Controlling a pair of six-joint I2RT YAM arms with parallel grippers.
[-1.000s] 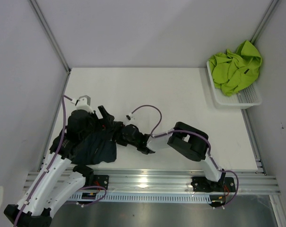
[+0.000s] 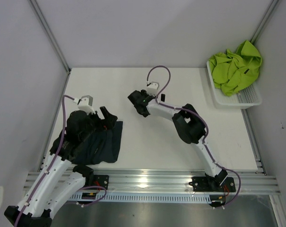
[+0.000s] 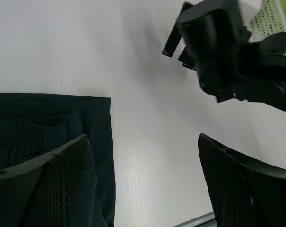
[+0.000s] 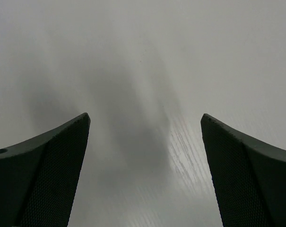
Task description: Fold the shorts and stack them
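Note:
Dark teal shorts (image 2: 105,144) lie on the left of the table, folded, with a waistband (image 3: 34,127) and layered edges showing in the left wrist view. The left arm covers part of them in the top view. My left gripper (image 2: 109,118) hovers over their upper right corner, its fingers (image 3: 53,189) wide apart and no cloth held between them. Away from the cloth, near the middle of the table, my right gripper (image 2: 138,104) is open too. Only blurred pale surface appears between its fingers.
A white basket (image 2: 237,99) holding bright green cloth (image 2: 235,68) stands at the far right. Bare white table (image 2: 147,142) lies between the shorts and the basket. A metal rail (image 2: 147,177) runs along the front edge, and grey walls enclose the sides.
The left arm has barely shifted.

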